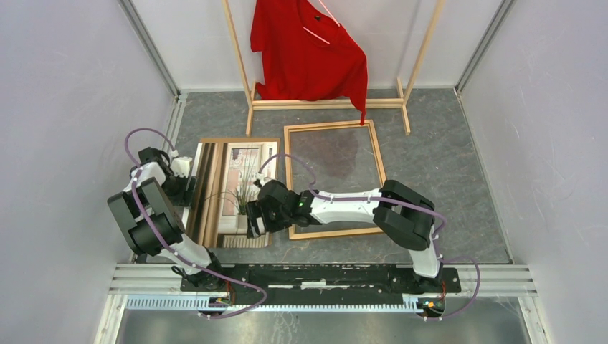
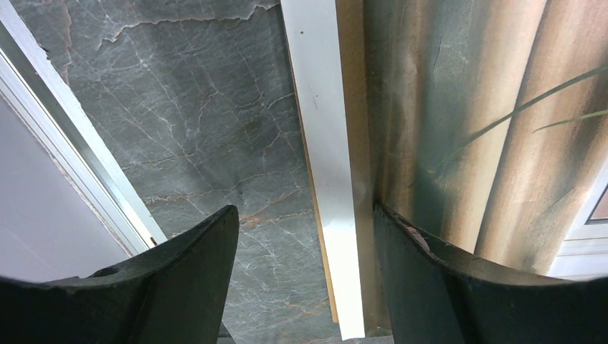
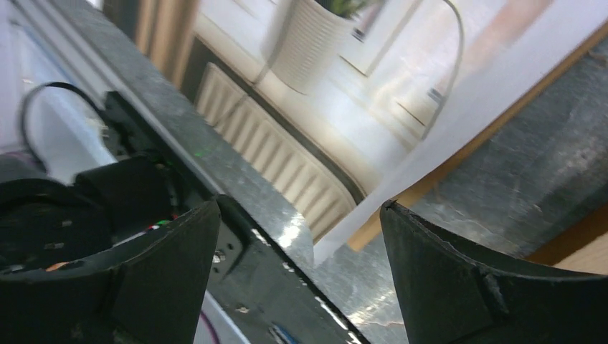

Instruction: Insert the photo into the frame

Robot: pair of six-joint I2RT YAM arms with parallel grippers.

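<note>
The photo (image 1: 240,172), a window scene with curtains and a potted plant, lies flat left of centre, with a wooden strip along its far edge. Right of it rests the empty wooden frame (image 1: 378,154). At the photo's left edge is my left gripper. Its fingers are apart, one finger (image 2: 193,261) over bare floor and the other over the curtain print, with the white border between them. My right gripper stands open at the photo's near right corner. The white border reaches into its gap; contact cannot be told.
A red shirt (image 1: 308,54) hangs on a wooden rack (image 1: 326,104) at the back. Walls close in on the left and right. Free floor (image 1: 444,186) lies right of the frame, and my right arm crosses the frame's near part.
</note>
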